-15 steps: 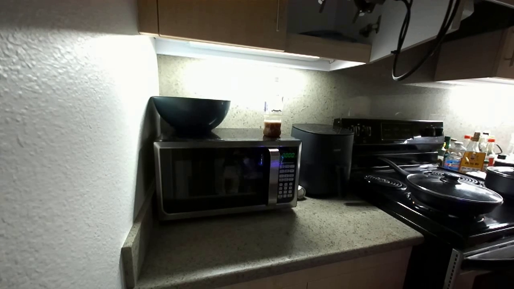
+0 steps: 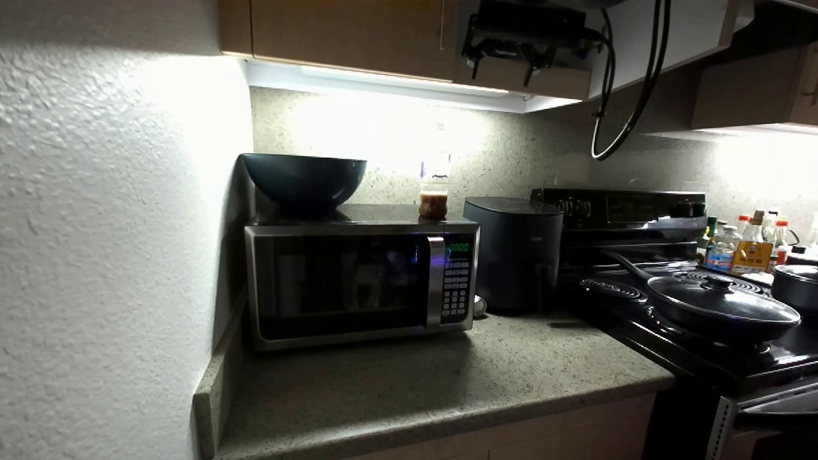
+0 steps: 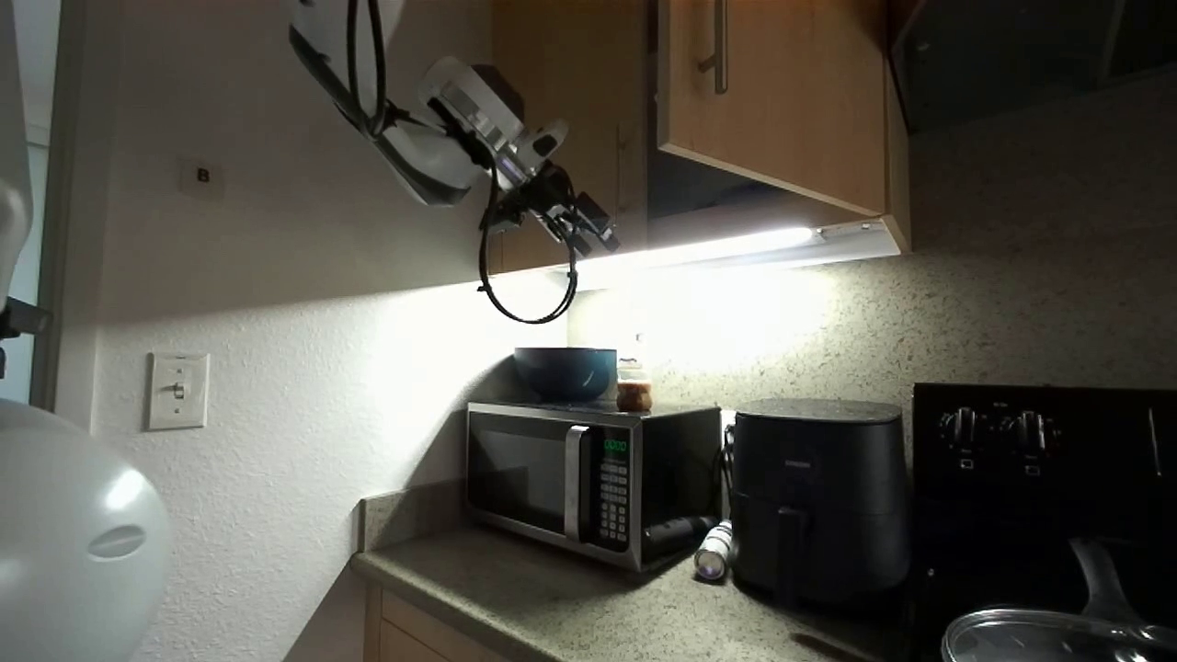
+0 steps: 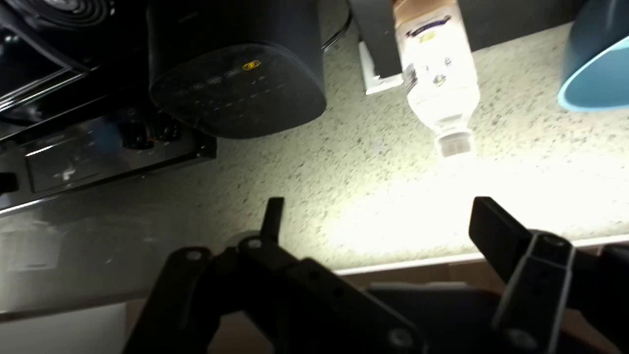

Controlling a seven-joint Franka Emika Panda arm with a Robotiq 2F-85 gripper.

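My gripper point(image 2: 502, 73) hangs high in front of the cabinets, above the microwave, its fingers apart. In the wrist view the gripper is open, with nothing between its fingers. A clear bottle point(image 2: 433, 200) with brown contents at its base stands upright on the microwave point(image 2: 360, 280), below and apart from the gripper. The same bottle point(image 4: 439, 71) appears upside down at the upper right of the wrist view. To its left on the microwave, in exterior view 1, is a dark blue bowl point(image 2: 305, 180).
One upper cabinet door point(image 3: 778, 99) stands ajar near the arm. A black air fryer point(image 3: 818, 502) and a flashlight point(image 3: 714, 552) sit right of the microwave. The stove holds a lidded pan point(image 2: 717, 306). The counter's front point(image 2: 368, 398) is clear.
In exterior view 1 my gripper has come lower and left, and its cable loop has shifted the same way. Bottle, bowl and microwave have stayed in place.
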